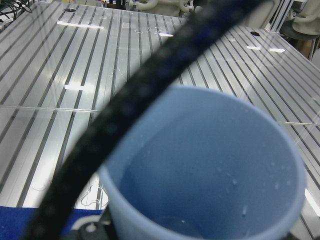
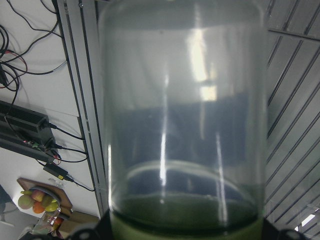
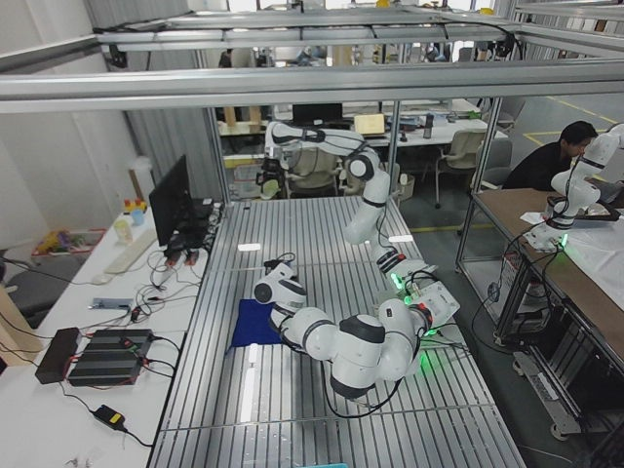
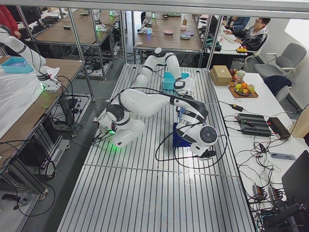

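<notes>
A light blue cup [image 1: 210, 165] fills the left wrist view, upright and close to the lens, with small drops inside; the left gripper's fingers are hidden behind it. A clear bottle [image 2: 185, 130] with green at its lower end in the picture fills the right wrist view, its fingers largely hidden. In the camera left view one gripper [image 3: 270, 174] is raised at the far end with the bottle. The other arm is low over the dark blue cloth [image 3: 252, 322], which lies on the slatted table [image 3: 224, 390].
A teal bin [image 4: 168, 79] stands at one table end. The white side desk [image 3: 117, 429] holds a monitor [image 3: 173, 200], cables, power units and a fruit tray [image 4: 244, 89]. Metal frame bars surround the workspace. Much of the slatted table is bare.
</notes>
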